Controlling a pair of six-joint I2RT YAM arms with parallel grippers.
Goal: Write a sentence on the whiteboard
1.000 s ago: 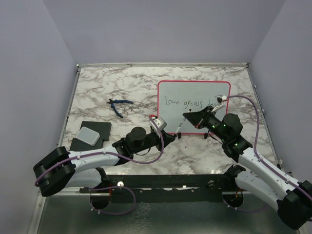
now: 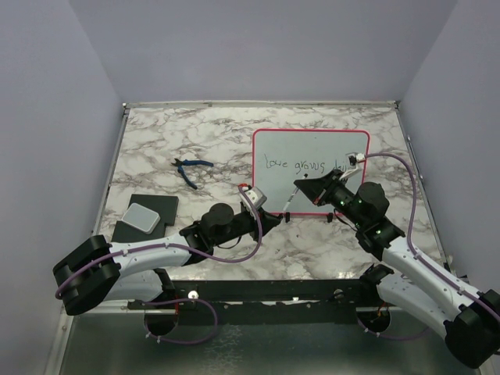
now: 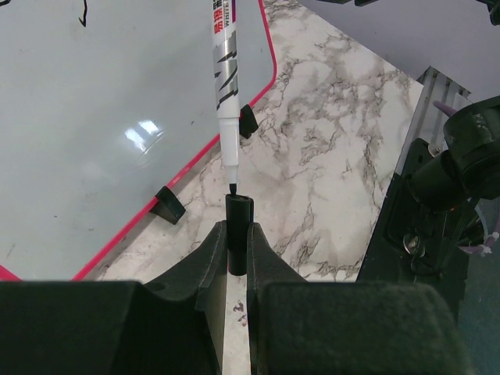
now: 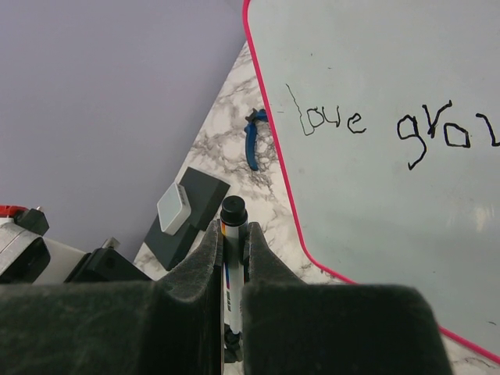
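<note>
The whiteboard (image 2: 273,144), with a pink-red border, bears the handwritten words "love grows" and a further word partly covered by my right arm. My right gripper (image 2: 301,185) is shut on a white marker (image 3: 226,70), which slants down toward my left gripper (image 2: 277,219). In the left wrist view that gripper is shut on a black cap (image 3: 239,207). The marker's dark tip is at the cap's upper end; whether it has entered cannot be told. The marker's black back end shows above the right fingers (image 4: 259,254) in the right wrist view.
Blue-handled pliers (image 2: 187,166) lie left of the board. A white eraser-like block (image 2: 141,218) rests on a dark pad (image 2: 164,205) at the table's left. Bare marble (image 2: 211,129) stretches behind the pliers. Both arms stand close together before the board.
The left arm looks still, and the visible writing is the same.
</note>
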